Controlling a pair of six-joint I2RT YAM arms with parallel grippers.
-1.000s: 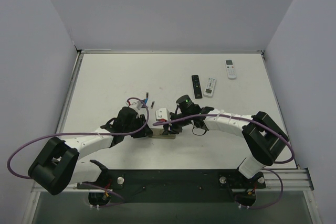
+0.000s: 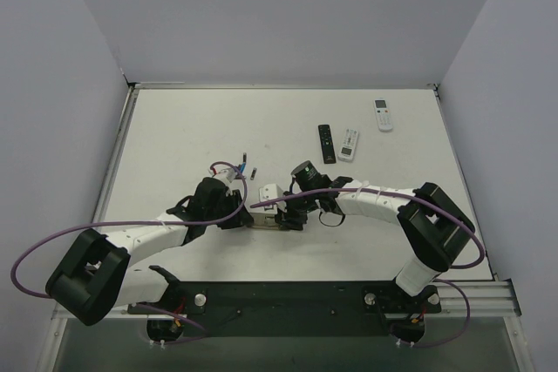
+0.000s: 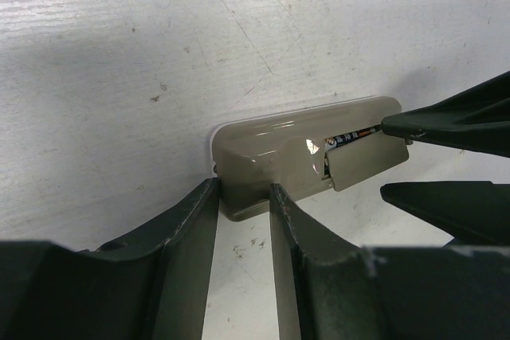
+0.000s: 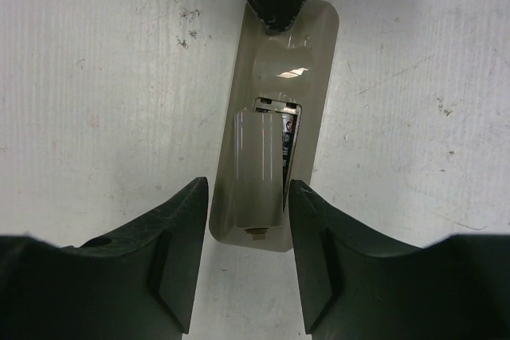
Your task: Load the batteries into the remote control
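Observation:
The grey remote point(image 3: 279, 149) lies face down on the table, its battery compartment partly uncovered with a battery point(image 4: 287, 141) showing. The loose cover point(image 4: 258, 165) rests askew over the compartment. My left gripper is shut on the remote's end; in the right wrist view its dark tip sits over the far end. My right gripper is part open around the near end of the cover and remote, apparently not clamped on them.
In the top view, loose batteries point(image 2: 244, 163) lie behind the grippers. A black remote point(image 2: 326, 143) and two white remotes point(image 2: 349, 145) stand farther back on the table. The rear of the table is mostly clear.
The left gripper is unmoved.

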